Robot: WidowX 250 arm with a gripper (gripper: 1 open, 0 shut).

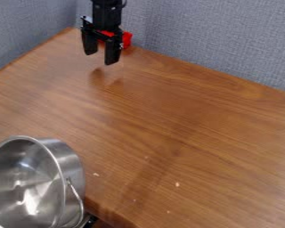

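My black gripper (pixel 101 51) hangs over the back-left corner of the wooden table, its two fingers spread open with nothing visible between them. A red object (pixel 124 38) sits at the back corner behind the gripper, partly hidden by it. A steel pot (pixel 28 183) with a wire handle sits at the front-left.
The wooden table (pixel 181 120) is mostly clear, with a few small pale specks near the front. Grey padded walls border the back and left sides.
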